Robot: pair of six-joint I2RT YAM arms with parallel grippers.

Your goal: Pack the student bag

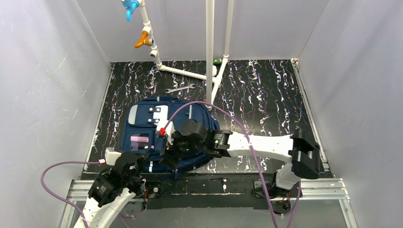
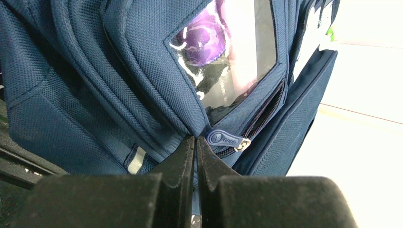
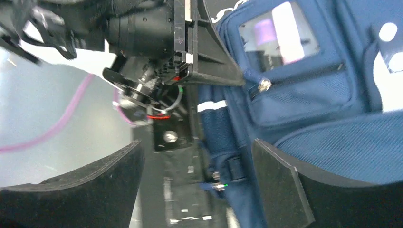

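Observation:
The navy student bag [image 1: 142,107] lies flat, its small clear-window pocket at the left showing a pink-purple item [image 2: 205,42] and a white one inside. That pocket's zipper pull [image 2: 224,138] rests right beside the fingertips of my left gripper, which is shut and touches the bag's cloth. No object clearly shows between those fingers. Over the bag's front part hangs my right gripper, open and empty, its dark fingers [image 3: 285,183] wide apart. The left gripper's tip also shows beside the zipper pull [image 3: 264,84] in the right wrist view.
Behind the bag lies a wrench [image 1: 180,89], with white pipes [image 1: 185,72] and an orange valve handle [image 1: 142,40] near it. Bare dark tabletop [image 1: 266,99] stretches to the right. The bag's front hangs near the table's front edge.

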